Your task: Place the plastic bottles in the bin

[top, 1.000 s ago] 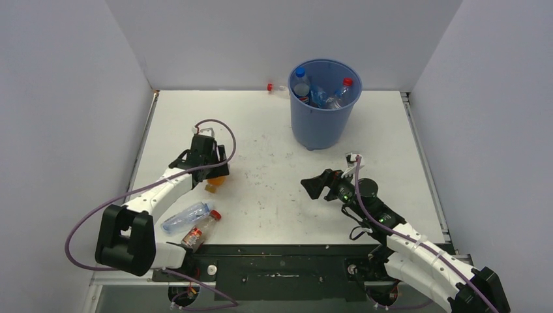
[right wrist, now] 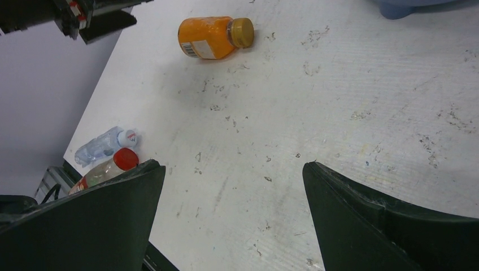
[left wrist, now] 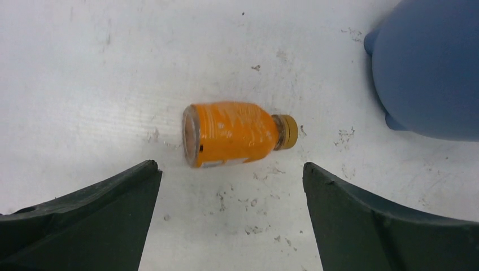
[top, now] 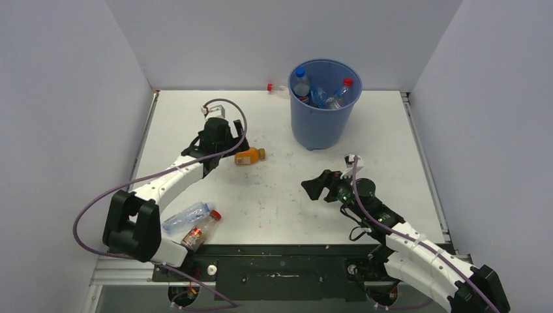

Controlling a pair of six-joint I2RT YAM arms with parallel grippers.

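Observation:
An orange bottle (top: 247,156) with a brown cap lies on its side near the table's middle. Just left of it and above the table is my left gripper (top: 241,136); in the left wrist view its fingers (left wrist: 361,226) stand wide apart, with the orange bottle (left wrist: 231,133) on the table beyond them. My right gripper (top: 313,188) is open over the right half, nothing between its fingers. At the front left lie a clear bottle (top: 186,218) and a red-capped bottle (top: 202,231), side by side. The blue bin (top: 319,127) holds several bottles.
Behind the bin's left side, a red-capped clear bottle (top: 278,87) lies at the table's back edge, partly hidden. Walls enclose the back and sides. The table's (top: 280,202) centre front is clear.
The orange bottle has shifted right and back, turning so its cap points right; it is out of the left gripper's fingers. The left gripper moved right and toward the back. The right arm stayed still.

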